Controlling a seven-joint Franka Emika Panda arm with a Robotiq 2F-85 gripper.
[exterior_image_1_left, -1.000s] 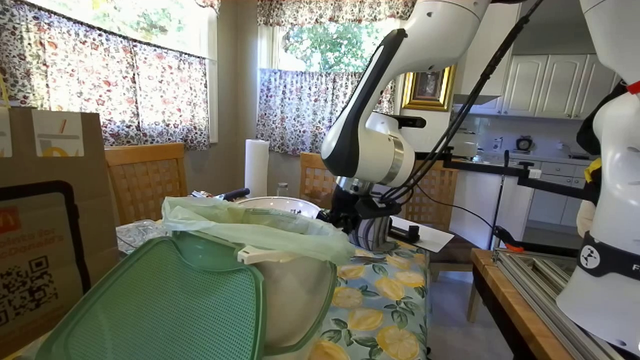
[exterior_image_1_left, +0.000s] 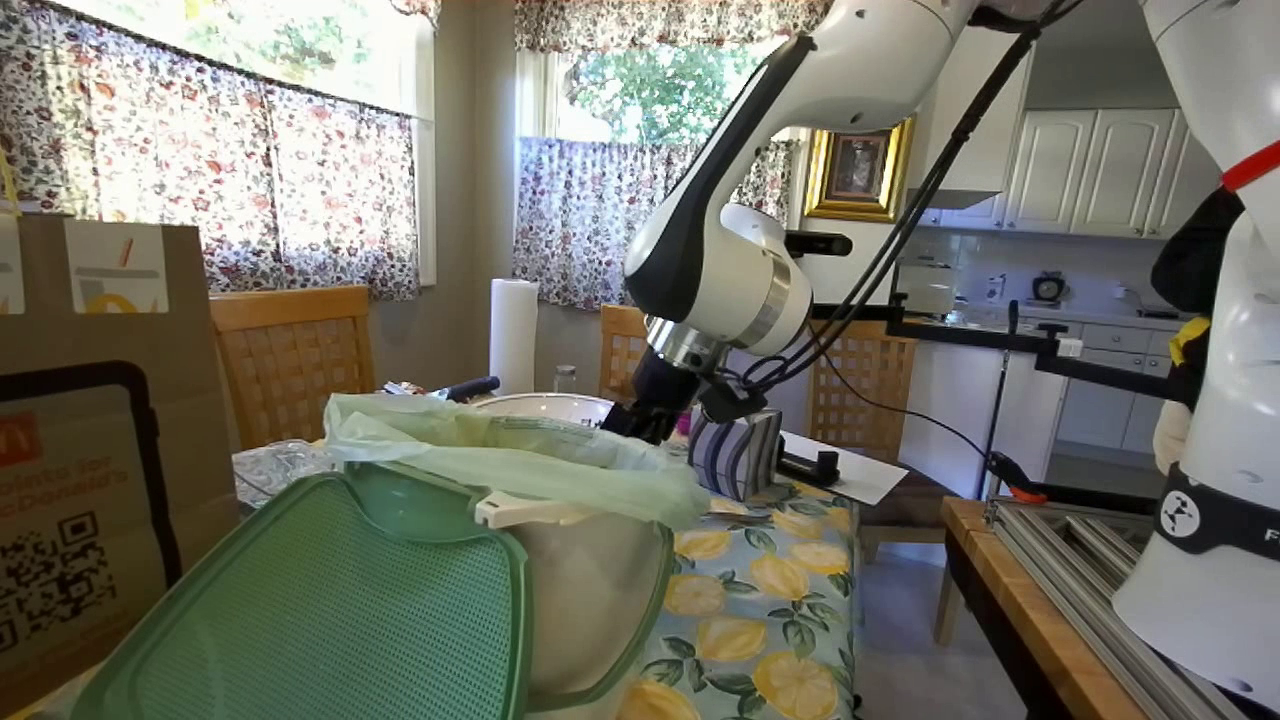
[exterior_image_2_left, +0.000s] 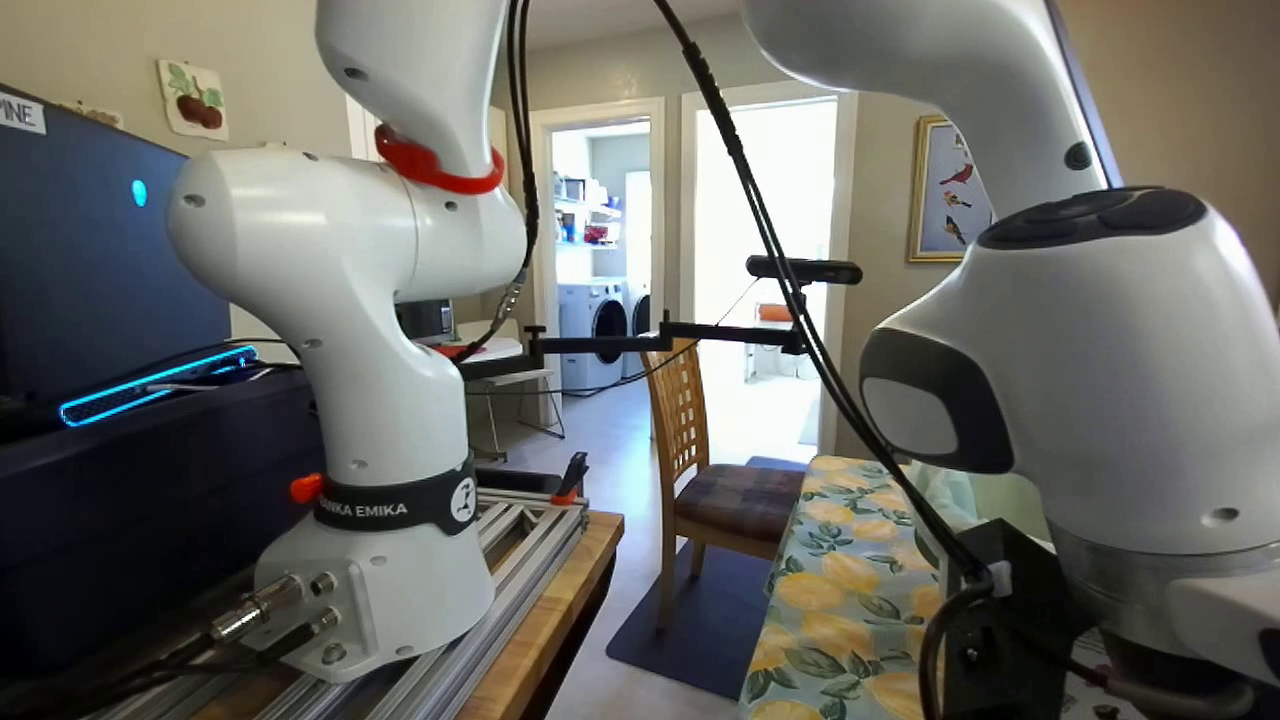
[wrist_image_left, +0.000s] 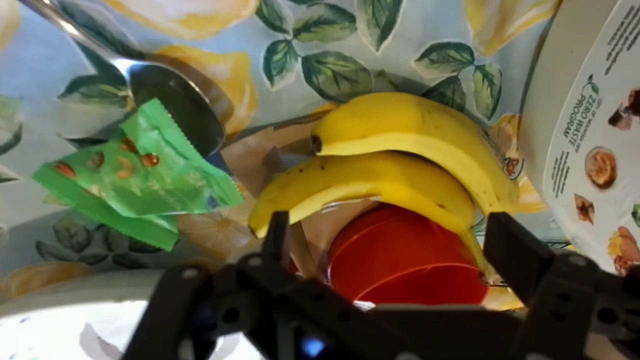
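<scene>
My gripper is open, its dark fingers (wrist_image_left: 277, 237) set wide apart in the wrist view with nothing held. Two yellow bananas lie side by side past the fingertips: an upper banana (wrist_image_left: 414, 123) and a lower banana (wrist_image_left: 372, 180) whose ends reach toward either finger. A red cup (wrist_image_left: 402, 258) lies tipped between the fingers in view, partly covered by the lower banana. To the left are a green snack packet (wrist_image_left: 138, 174) and a metal spoon (wrist_image_left: 174, 99). In exterior view 1 the gripper (exterior_image_1_left: 642, 420) is behind the bin's bag, its fingertips partly hidden.
A bin (wrist_image_left: 558, 102) with a printed label stands close on the right in the wrist view; its green lid (exterior_image_1_left: 360, 600) hangs open in exterior view 1. A white bowl (wrist_image_left: 78, 318) fills the lower left. A striped box (exterior_image_1_left: 734, 456) stands beside the gripper. Bare tablecloth (exterior_image_1_left: 768, 624) lies in front.
In exterior view 1 my gripper has shifted left and slightly up, and the wrist is more tilted. More of the striped box now shows. The bin has not moved.
</scene>
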